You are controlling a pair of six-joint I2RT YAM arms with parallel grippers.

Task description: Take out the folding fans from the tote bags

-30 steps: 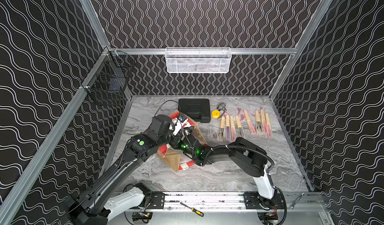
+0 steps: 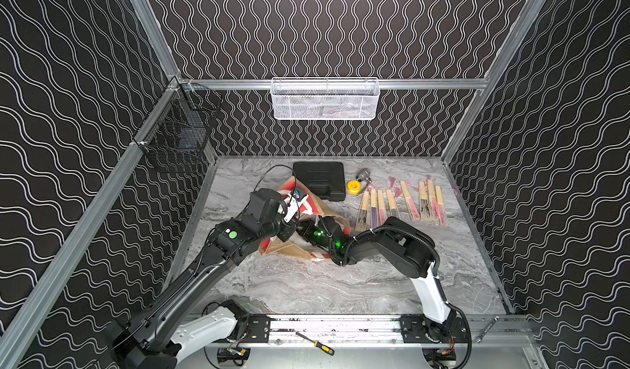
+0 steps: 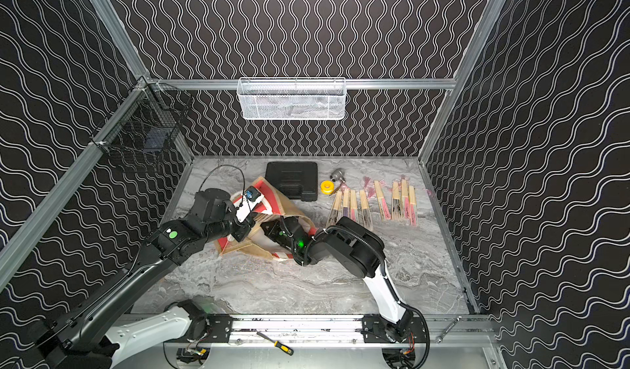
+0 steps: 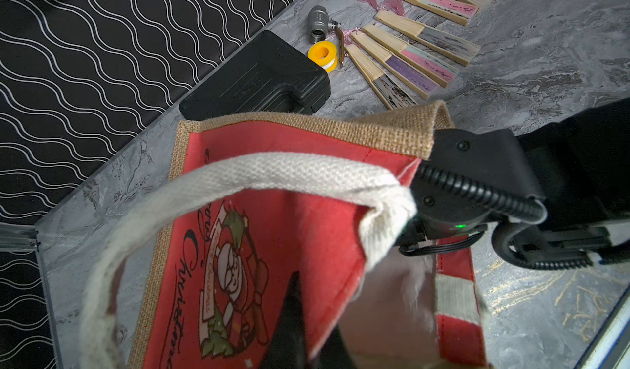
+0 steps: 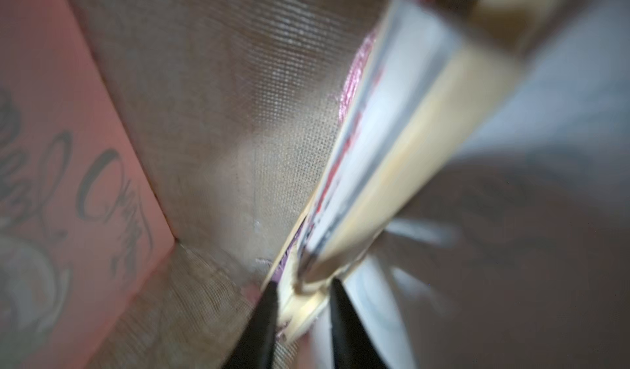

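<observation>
The red tote bag (image 4: 256, 264) with burlap trim and a white rope handle (image 4: 282, 172) stands with its mouth open. At the bag's rim, my left gripper is shut on its red edge, pinching the thin fabric. Inside the bag, my right gripper is shut on a folding fan (image 5: 420, 152), whose end sits between the fingers. A second thin strip of wood and purple shows just behind that fan, low in the right wrist view. From above, both arms hide much of the bag (image 2: 292, 249).
Several folding fans (image 2: 410, 199) lie in a row on the marble table, right of the bag. Behind it sit a black case (image 2: 319, 180), a yellow tape roll (image 2: 354, 187) and a metal fitting (image 2: 363, 174). The metal rail along the table's front has a yellow-handled screwdriver on it.
My right gripper and forearm have shifted right and slightly back. The bag's near side has been drawn right and its mouth has changed shape. My left arm has stayed put.
</observation>
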